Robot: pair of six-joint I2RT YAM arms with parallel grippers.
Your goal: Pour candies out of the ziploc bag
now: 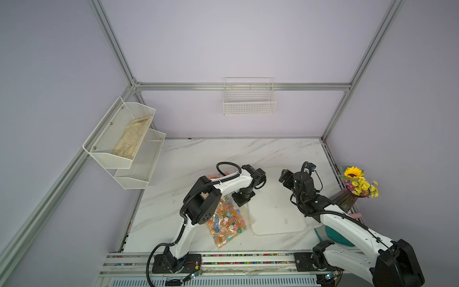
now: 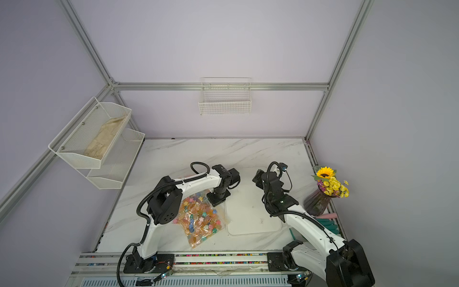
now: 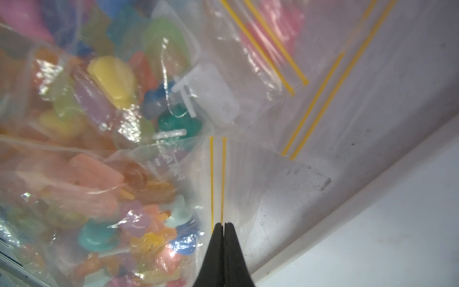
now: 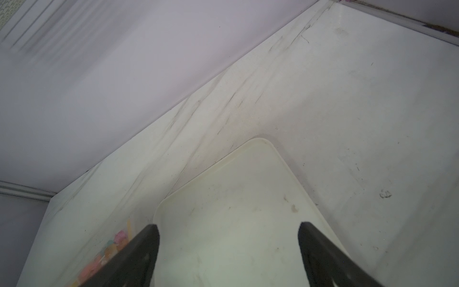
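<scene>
Ziploc bags of colourful candies lie on the table left of a white tray. My left gripper is down at a bag's yellow-striped zip edge, its fingertips shut; no bag material is visible between them, though the edge lies just beyond or under the tips. In the top views the left wrist and arm hide part of the bags. My right gripper hangs open over the tray's right side, nothing between its fingers.
A flower vase and teal items stand at the right edge. White wire shelves hang on the left wall, a wire basket on the back wall. The tray is empty, and the back of the table is clear.
</scene>
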